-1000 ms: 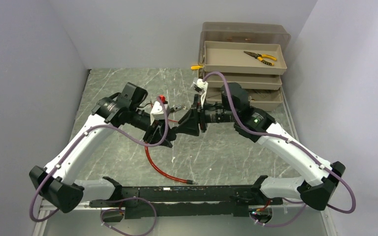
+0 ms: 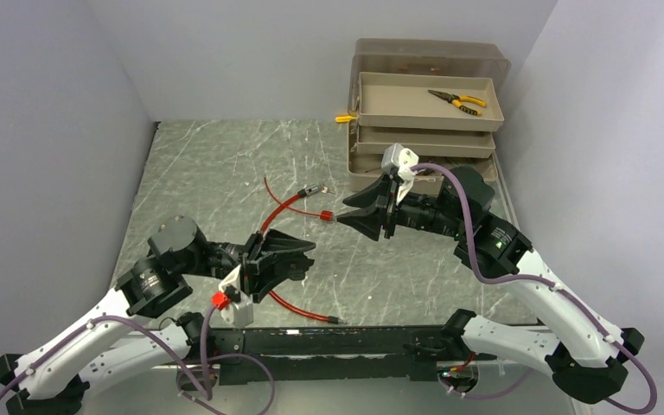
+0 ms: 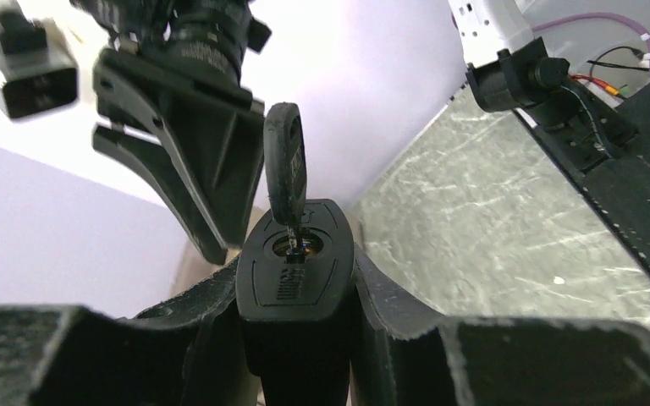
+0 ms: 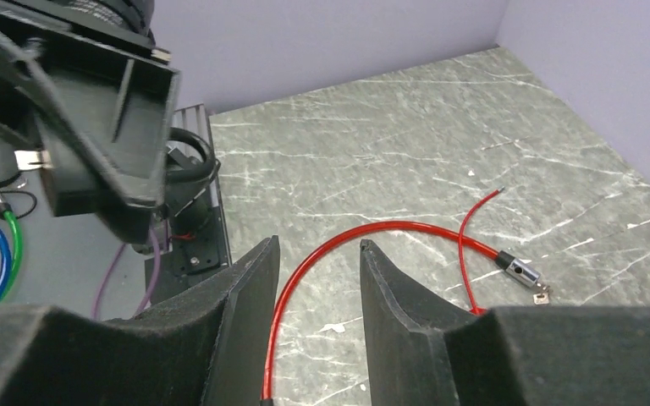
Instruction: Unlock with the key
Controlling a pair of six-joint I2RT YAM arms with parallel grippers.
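My left gripper (image 2: 290, 259) is shut on a black lock (image 3: 292, 283), seen close in the left wrist view, with a black-headed key (image 3: 284, 161) standing in its keyhole. My right gripper (image 2: 346, 212) is to the upper right of the left one in the top view, apart from it. In the right wrist view its fingertips (image 4: 372, 258) stand apart with nothing between them.
A red hose (image 2: 298, 307) and a thinner red cable (image 2: 270, 190) with fittings lie on the marble-look board (image 2: 190, 164). A stack of beige trays (image 2: 389, 112) stands at the back right, pliers (image 2: 458, 102) in the top one. The board's front right is clear.
The two grippers have drawn apart: the left arm has moved toward the front left and turned its gripper; the right arm has moved right.
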